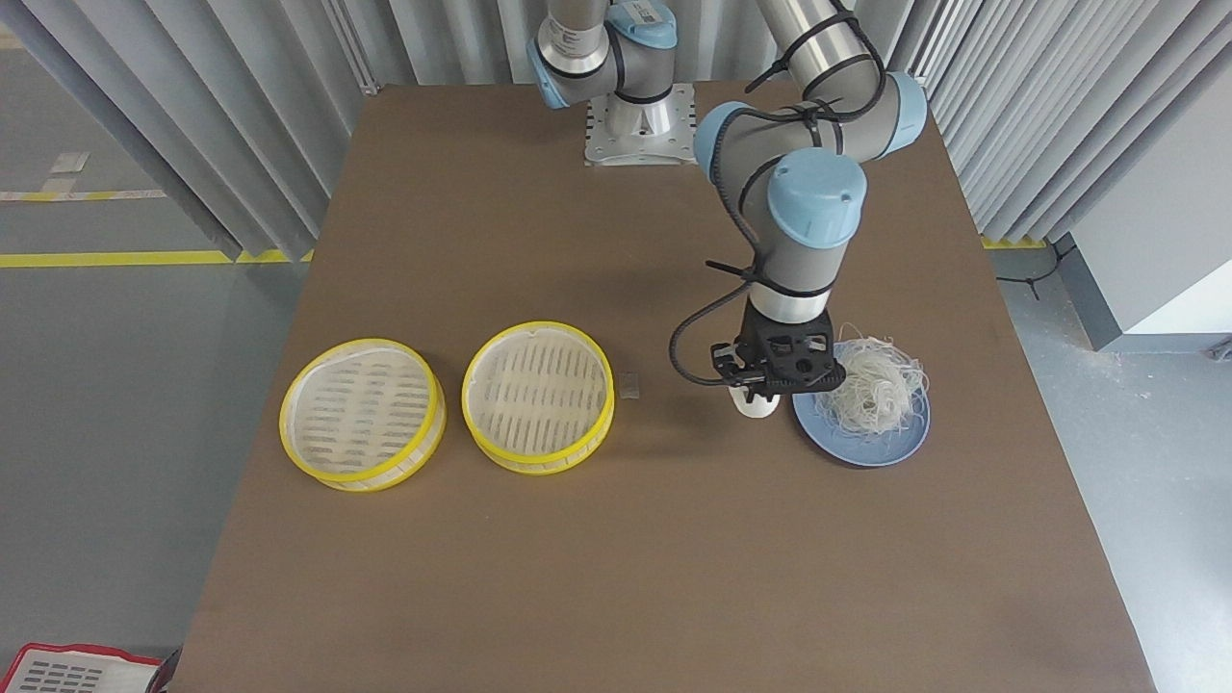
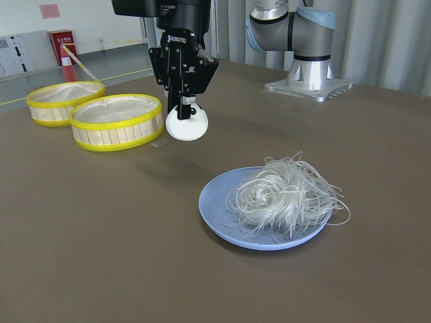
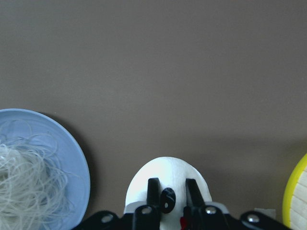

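My gripper (image 2: 182, 108) is shut on a white rounded object (image 1: 754, 404) (image 2: 188, 126) with a black spot, hanging over the table left of a blue plate (image 1: 860, 452) (image 2: 222, 219). A pile of white translucent noodle-like strands (image 1: 875, 388) (image 3: 21, 189) lies on the plate, a few strands over its edge. To the left in the front view stand two round, yellow-rimmed baskets (image 1: 536, 393) (image 1: 358, 410), side by side.
The base of my own arm (image 1: 638, 144) stands at the table's back. The table (image 1: 647, 577) is clear in front of the plate and baskets. A small clear patch (image 1: 627, 386) lies by the nearer basket.
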